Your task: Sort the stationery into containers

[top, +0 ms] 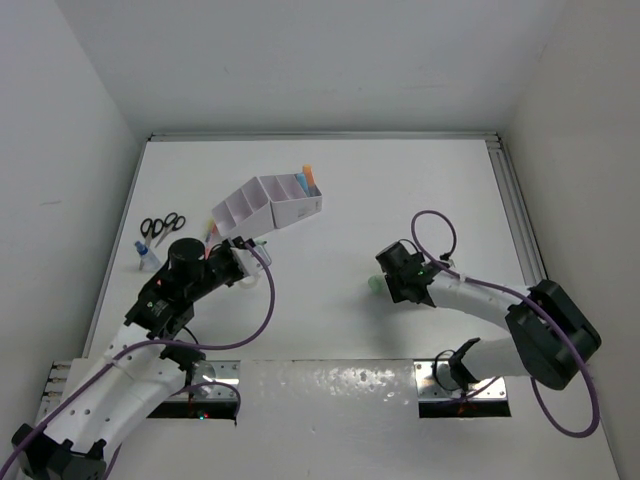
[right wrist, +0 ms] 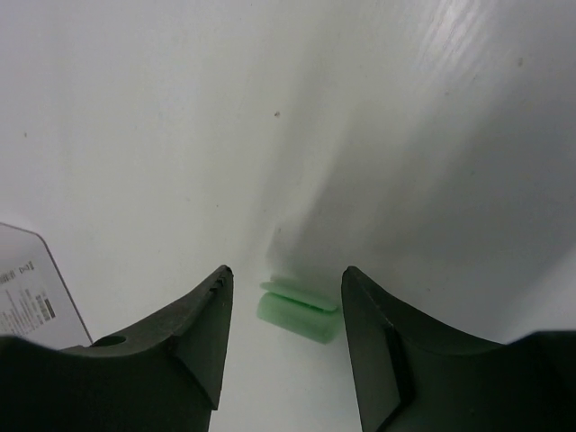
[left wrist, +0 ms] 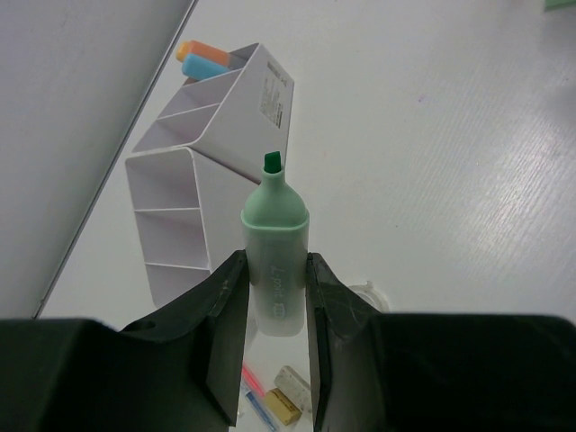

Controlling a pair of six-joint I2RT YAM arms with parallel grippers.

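My left gripper is shut on an uncapped pale green highlighter with a dark green tip, held in front of the white compartment organisers. Orange and blue highlighters stand in one compartment. My right gripper is part open over a small green object lying on the table, with nothing visibly held between its fingers.
Two pairs of scissors and a blue-capped bottle lie at the left. Small items sit near the left gripper. The table's middle and back right are clear.
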